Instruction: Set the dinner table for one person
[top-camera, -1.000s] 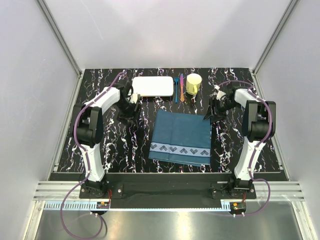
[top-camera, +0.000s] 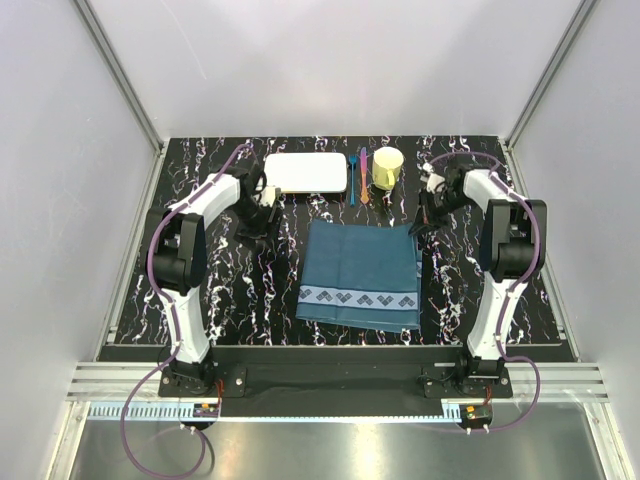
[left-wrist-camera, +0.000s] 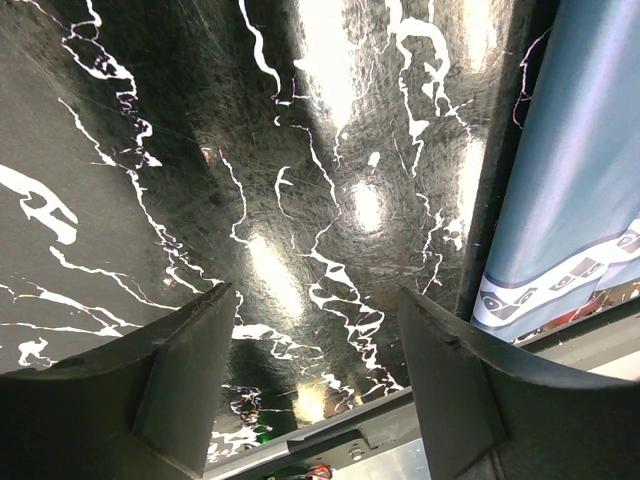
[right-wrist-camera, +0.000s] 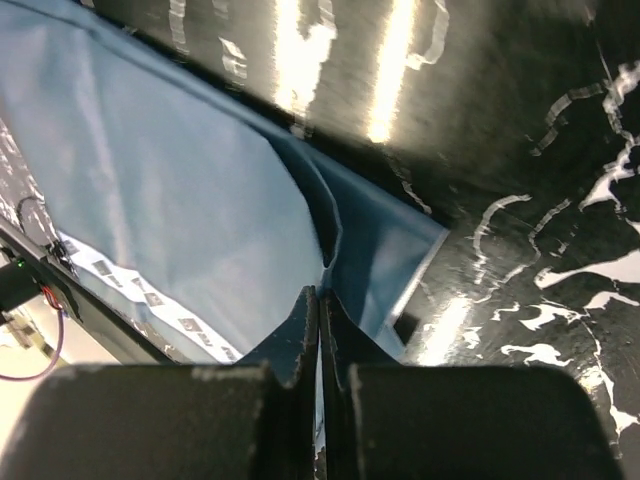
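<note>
A folded blue cloth (top-camera: 360, 265) with a pale patterned band lies on the dark marbled table. At its far right corner, my right gripper is shut on the upper layer, which bends up into a fold at the fingertips. Beneath, another layer of the cloth (right-wrist-camera: 375, 235) stays on the table. To the left of the cloth, my left gripper stands open over bare table. Along the back are a white rectangular plate (top-camera: 306, 173), a blue fork-like utensil (top-camera: 352, 180), an orange-handled purple knife (top-camera: 363, 175) and a yellow mug (top-camera: 387, 168).
White walls enclose the table on the back and sides. The table (top-camera: 255, 300) is bare left of the cloth, and a strip at the right is clear too. A dark rail (top-camera: 330, 368) runs along the front edge.
My right gripper has gone from open to shut on the cloth's corner, pinching its upper layer into a raised fold. The cloth has shifted slightly left. My left arm has stayed still.
</note>
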